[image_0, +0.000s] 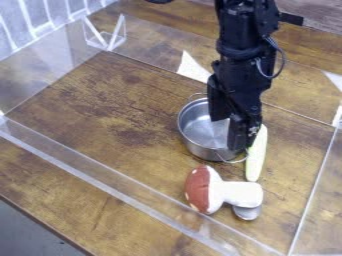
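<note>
My black gripper (241, 130) hangs above the right side of a steel pot (198, 135), its fingers pointing down and standing open; whether they reach inside the rim is hard to tell. A pale elongated vegetable (257, 160) lies just right of the pot. In front, a toy mushroom (205, 188) with a red cap and white stem lies on its side, with a small silver object (247, 208) under or beside its stem.
Clear plastic walls (144, 202) border the wooden table (94, 120). The left half of the table is clear. A white frame piece (114, 33) stands at the back left.
</note>
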